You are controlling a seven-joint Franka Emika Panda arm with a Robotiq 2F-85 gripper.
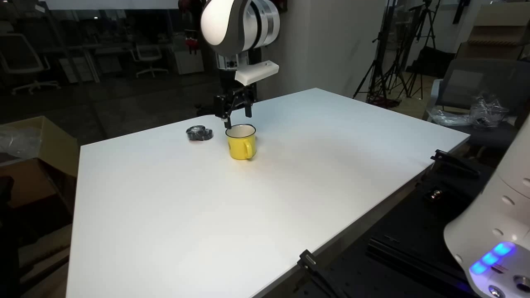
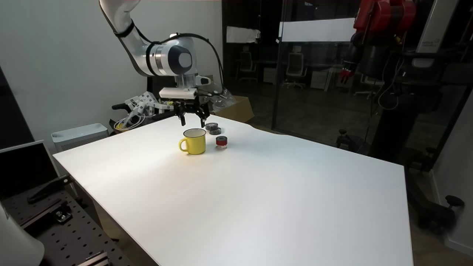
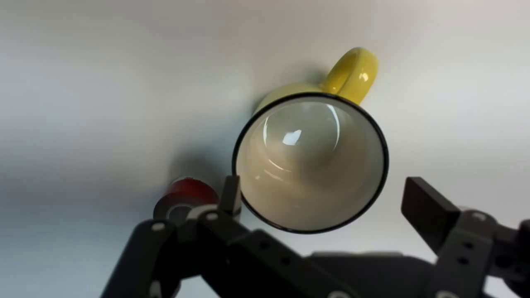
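Note:
A yellow mug [image 1: 241, 145] with a black rim stands upright and looks empty in the wrist view. Its handle [image 3: 356, 74] points away from my gripper in that view. My gripper [image 2: 192, 124] is open above and just behind the mug, fingers pointing down. Between the fingertips lies only a gap; in the wrist view one fingertip [image 3: 230, 194] overlaps the mug's rim edge, and the other stands clear to the right. Whether either finger touches the mug, I cannot tell.
A small red and dark roll [image 2: 221, 142] sits beside the mug. Dark, tape-like rolls [image 2: 213, 128] lie close behind, near the far edge of the white table [image 2: 288, 199]. Most of the tabletop is bare. A cardboard box [image 1: 57, 149] stands beyond the table.

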